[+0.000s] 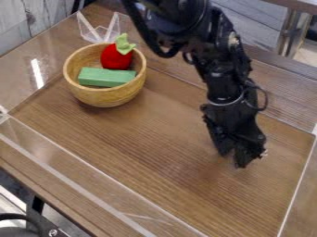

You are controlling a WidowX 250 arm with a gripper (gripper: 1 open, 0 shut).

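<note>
My dark arm comes down from the top centre to the right side of the camera view, where the gripper (233,145) is low over the wooden table (136,185); whether its fingers are open is hard to make out. A wooden bowl (103,95) at the upper left holds a red tomato-like object (117,58) with a green top and a green block (106,80).
A small pale wire-like object (132,26) lies behind the bowl at the top left. The table is clear across the front and middle. Its edges show at the lower left and upper right.
</note>
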